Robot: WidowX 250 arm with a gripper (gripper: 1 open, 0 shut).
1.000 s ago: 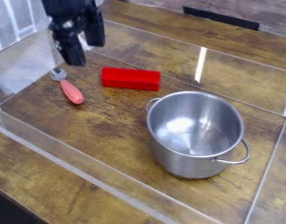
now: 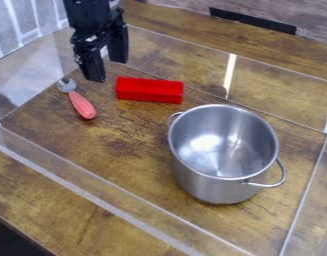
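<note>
My black gripper (image 2: 94, 62) hangs at the upper left, open, with nothing visible between its fingers. It is above and behind a wrench with a red handle (image 2: 82, 105), which lies on the wooden table at the left. To the gripper's lower right lies a red rectangular block (image 2: 150, 90). A large steel pot (image 2: 223, 165) with two side handles stands at the right.
The wooden table (image 2: 112, 190) is bare in the lower left and at the back right. A transparent pane or edge runs along the left side.
The arm and gripper have moved down and to the right a little. The wrench, block and pot look unmoved.
</note>
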